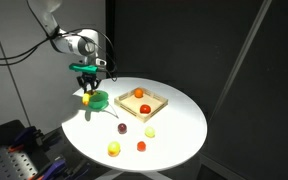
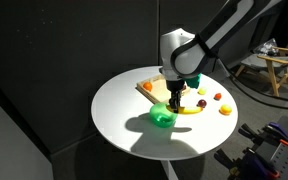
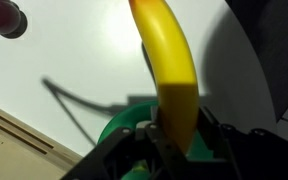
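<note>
A yellow banana [image 3: 169, 50] is held at one end by my gripper, which is shut on it. In the wrist view the fruit's long body reaches out past the fingers. The green bowl [image 1: 98, 100] stands on the white round table, and the gripper with the banana [image 1: 86, 98] is right at the bowl's left side in the first exterior view. From the second exterior view, the banana [image 2: 190, 110] juts out to the right of the bowl [image 2: 163, 115], above the table. Most of the bowl's inside is hidden by the gripper in the wrist view.
A wooden box [image 1: 140, 104] holds an orange fruit [image 1: 139, 92] and a red one [image 1: 145, 109]. Loose on the table lie a dark red fruit [image 1: 122, 129], a yellow-green one [image 1: 150, 132], a red one [image 1: 141, 146] and an orange-yellow one [image 1: 114, 149]. The table's right side is bare.
</note>
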